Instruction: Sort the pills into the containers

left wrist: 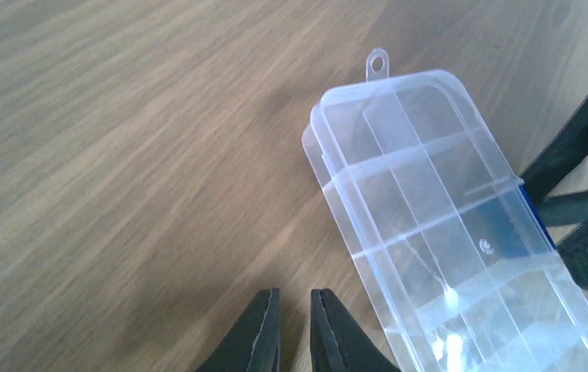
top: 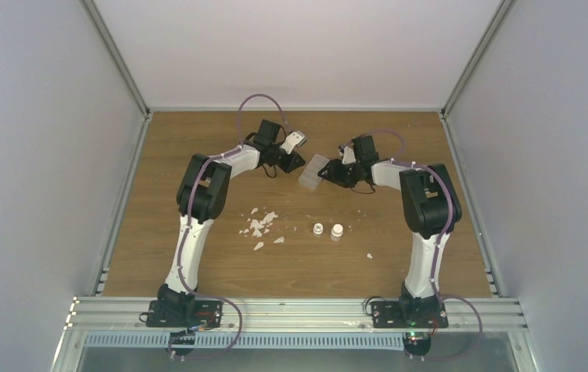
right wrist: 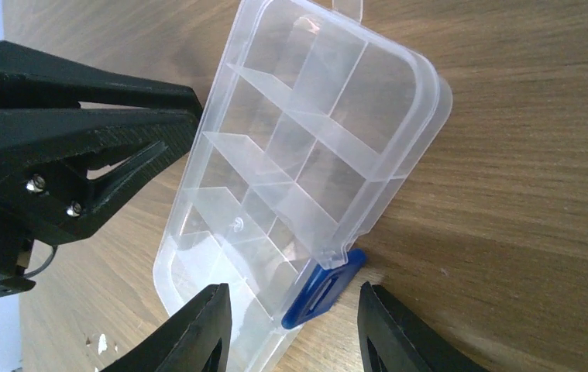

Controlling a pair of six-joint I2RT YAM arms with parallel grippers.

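Note:
A clear, divided plastic box lies on the table between my two grippers. Its blue latch faces my right gripper. That gripper is open, its fingertips on either side of the latch in the right wrist view; contact cannot be told. My left gripper is slightly open, a narrow empty gap between its fingers, over bare wood beside the box. No pills show inside the compartments. Two small white-capped bottles stand nearer the front.
White scraps are scattered on the table left of the bottles, and a single piece lies to their right. Both arms reach in close to the box. Wide bare wood is free at the front.

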